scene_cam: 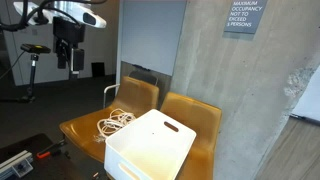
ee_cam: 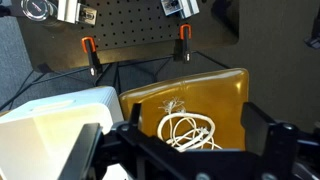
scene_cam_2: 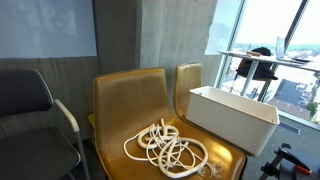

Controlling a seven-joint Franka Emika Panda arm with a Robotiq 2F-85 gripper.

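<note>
A coil of white rope (scene_cam_2: 170,145) lies loosely on the seat of a tan chair (scene_cam_2: 122,110). Beside it a white rectangular box (scene_cam: 150,143), its top uncovered, rests on the neighbouring chair. The inside looks empty in exterior view 1. High at the left of that view hangs my gripper (scene_cam: 75,71), pointing down and well clear of rope and box. In the wrist view the gripper is open, its black fingers wide apart with nothing between them. There the rope (ee_cam: 187,130) shows at the lower middle, partly covered by the gripper body.
A black perforated base plate (ee_cam: 135,22) with metal brackets is in front of the chairs. Another dark chair (scene_cam_2: 35,120) stands to the side. A concrete wall (scene_cam: 240,90) is behind. Cables (ee_cam: 30,90) run near the plate's edge.
</note>
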